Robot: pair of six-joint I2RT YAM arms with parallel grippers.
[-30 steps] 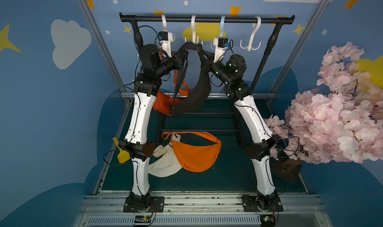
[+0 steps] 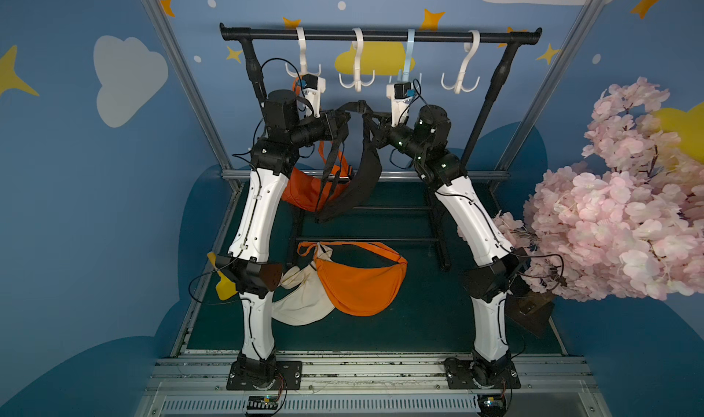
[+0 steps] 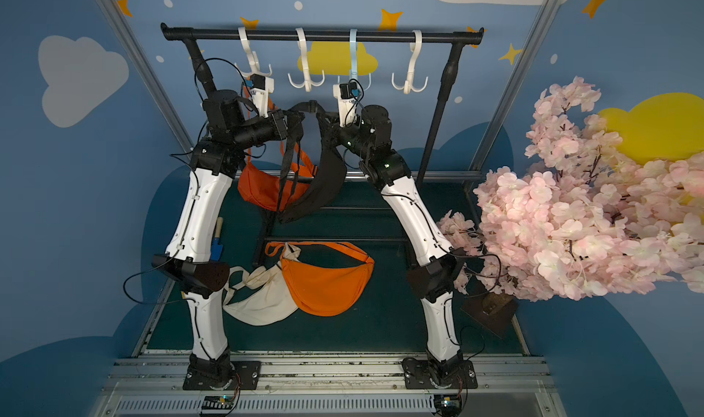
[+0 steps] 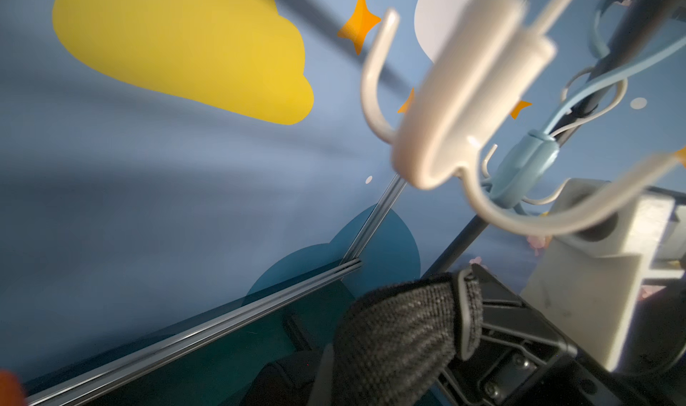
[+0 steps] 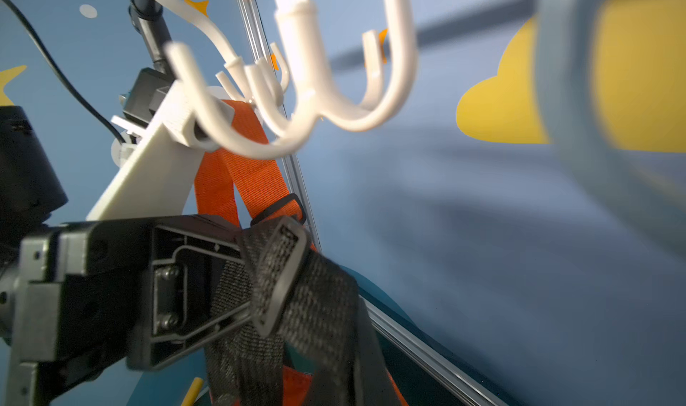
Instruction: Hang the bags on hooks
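A dark grey bag point(image 2: 359, 189) hangs by its strap point(image 2: 353, 106) between my two arms. My left gripper point(image 2: 340, 120) is shut on the strap's left part, and my right gripper point(image 2: 372, 127) is shut on its right part. Between them the strap forms a short bridge just below the second white hook point(image 2: 358, 68), apart from its prongs in the top views. In the left wrist view that white hook point(image 4: 457, 113) is above the ribbed strap point(image 4: 400, 334). The right wrist view shows the strap point(image 5: 314, 306) and its buckle by the fingers, below the white hook point(image 5: 307, 99).
A red-orange bag point(image 2: 300, 189) hangs behind my left arm at the leftmost hook. To the right are a light blue hook point(image 2: 409, 50) and another white hook point(image 2: 464, 65). Orange point(image 2: 363, 288) and cream point(image 2: 304, 303) bags lie below. Pink blossoms point(image 2: 608, 204) fill the right side.
The strap bridge has come down from in front of the second hook to below it, uncovering the prongs. Both grippers have lowered slightly, still on the strap. That hook has shifted slightly.
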